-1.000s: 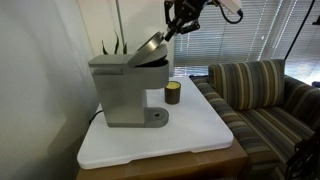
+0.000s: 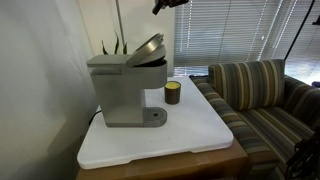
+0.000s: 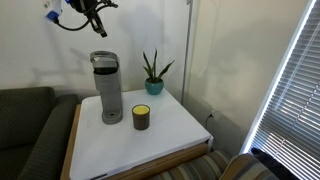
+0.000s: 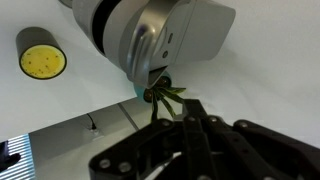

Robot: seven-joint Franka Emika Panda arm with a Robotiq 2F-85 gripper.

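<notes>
A grey coffee maker (image 2: 124, 95) stands on the white table, its silver lid (image 2: 147, 50) tilted up at an angle. The wrist view shows that lid (image 4: 147, 40) from above. Beside the machine sits a dark mug (image 2: 172, 93) with a yellow inside; the mug (image 4: 42, 60) is at the left in the wrist view. My gripper (image 2: 156, 9) hangs above the lid, clear of it, at the top of exterior view 1. In the wrist view the gripper looks shut, with nothing visible between its fingers.
A potted plant (image 3: 154, 80) in a teal pot stands at the table's back corner. The white tabletop (image 3: 115, 147) is bare in front of the machine. A striped sofa (image 2: 250, 90) is close by on the right in exterior view 1.
My gripper has risen away from the lid, and most of the arm has left the top of exterior view 1. Lid, machine and mug look unmoved.
</notes>
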